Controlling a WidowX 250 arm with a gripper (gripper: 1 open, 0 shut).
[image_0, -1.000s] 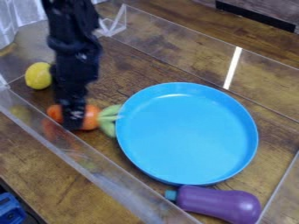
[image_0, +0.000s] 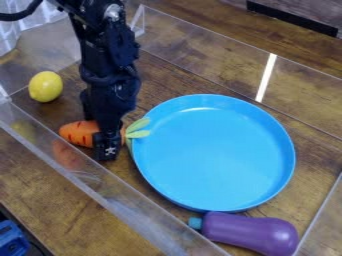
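An orange toy carrot (image_0: 80, 132) with pale green leaves lies on the wooden table, its leaf end at the rim of a blue plate (image_0: 214, 150). My black gripper (image_0: 103, 135) is down over the carrot, open, its fingers around the carrot's body; the far side of the fingers is partly hidden.
A yellow lemon (image_0: 46, 86) sits at the upper left. A purple eggplant (image_0: 257, 232) lies at the lower right. Clear plastic walls cross the lower left and border the area. The table behind the plate is bare.
Over the last second my gripper has moved to the right along the carrot, toward its leaves. Since about a second ago the carrot has moved a little to the right.
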